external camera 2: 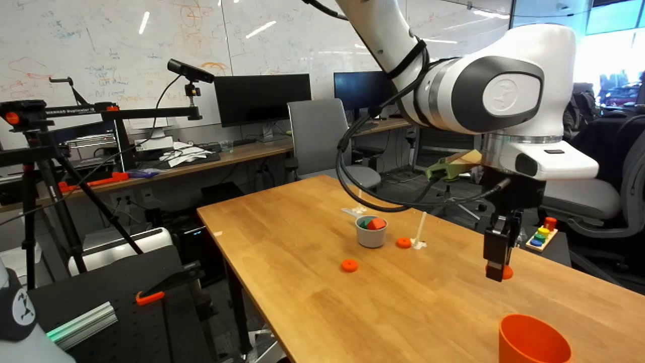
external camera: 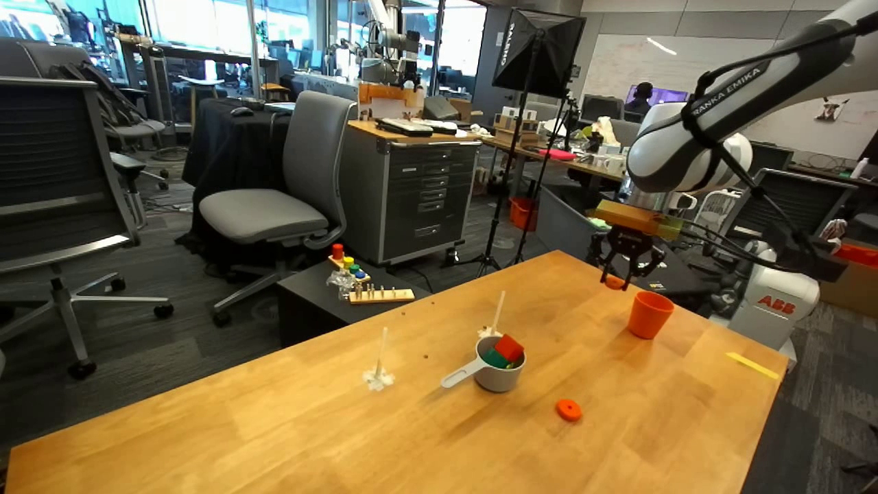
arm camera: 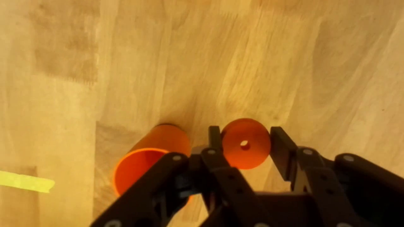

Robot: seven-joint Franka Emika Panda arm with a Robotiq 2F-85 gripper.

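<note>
An orange disc (arm camera: 246,153) with a small centre hole is pinched between the two fingers of my gripper in the wrist view. In exterior view 1 my gripper (external camera: 615,281) hangs above the table, up and left of the orange cup (external camera: 650,317). The cup (arm camera: 166,138) stands upright just left of the held disc in the wrist view, partly covered by the gripper; its visible interior is plain orange. A grey handled cup (external camera: 498,377) holds green and red blocks (external camera: 510,347). Another orange disc (external camera: 568,410) lies flat on the table.
Two thin upright pegs with white bases stand on the table, one left (external camera: 381,358) and one behind the grey cup. Exterior view 2 shows an orange disc (external camera 2: 403,242) near a peg (external camera 2: 420,230). Yellow tape (external camera: 753,366) marks the right side. Much of the table is clear.
</note>
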